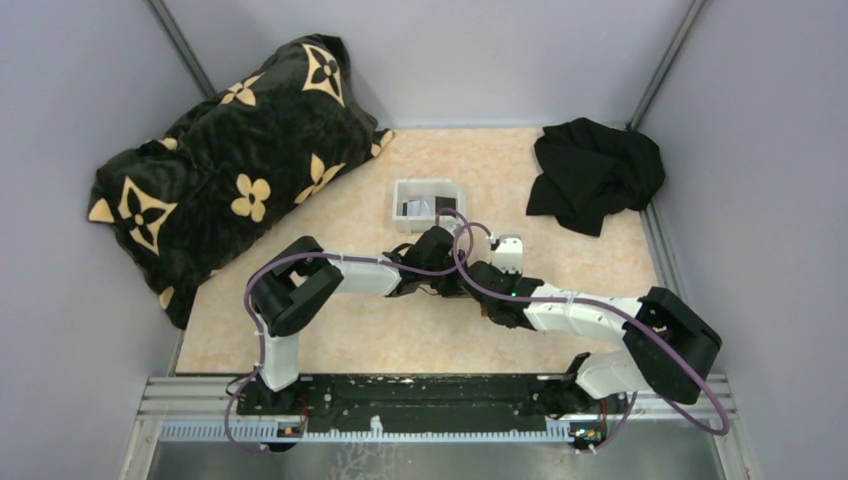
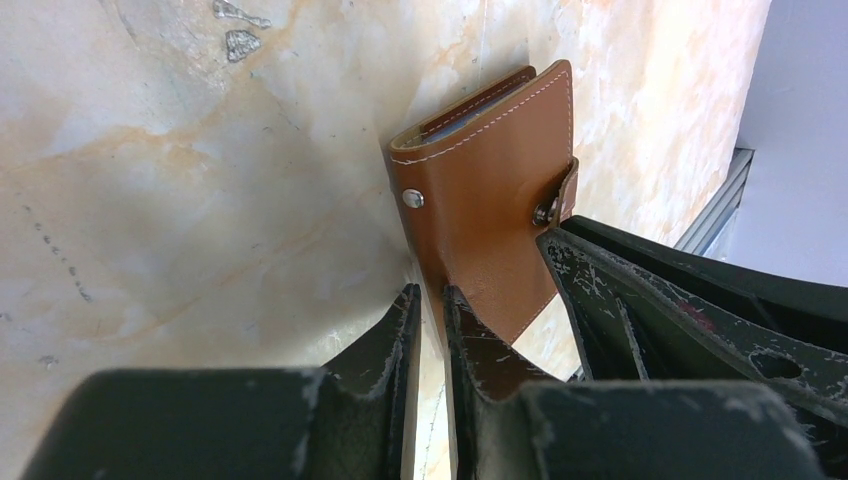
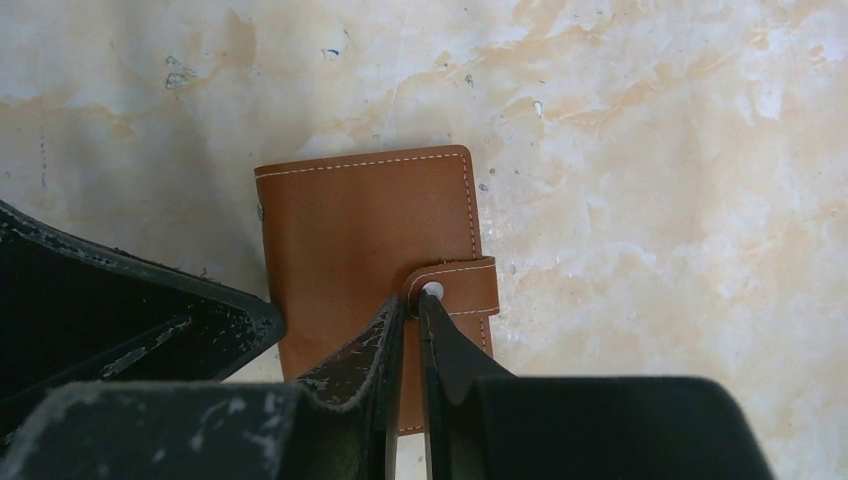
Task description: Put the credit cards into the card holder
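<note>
The brown leather card holder [image 2: 490, 190] lies folded on the table, its strap [image 3: 455, 287] over the front but unsnapped and slightly lifted off the metal snap. From above only a sliver of the holder [image 1: 485, 311] shows beneath the arms. My left gripper is at its spine edge, fingertips a small gap apart with that edge between them. My right gripper stands over the strap's snap, its fingers slightly apart; contact there cannot be told. Several cards [image 1: 421, 206] lie in a white tray [image 1: 398, 217] behind the arms.
A dark patterned cushion [image 1: 250, 140] fills the back left, and a black cloth [image 1: 598, 175] lies at the back right. The grippers are very close together over the holder. Bare table [image 1: 400, 345] shows at the front.
</note>
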